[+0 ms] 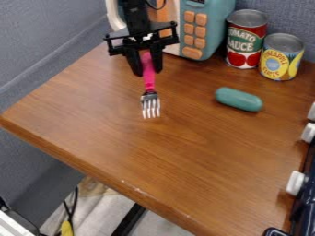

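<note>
My black gripper [145, 57] is at the upper middle of the view, over the wooden table [123, 157]. A fork with a pink handle [149, 79] hangs from between its fingers, silver tines [150, 105] pointing toward the front of the table. The upper end of the handle is partly hidden by the gripper. Whether the tines touch the tabletop is hard to tell.
A teal toy microwave [212, 28] stands behind the gripper, beside a tomato can [244, 48] and a yellow can [281, 63]. A teal cylinder [238, 99] lies right of the fork. Dark objects with white knobs line the right edge. The front-left table is clear.
</note>
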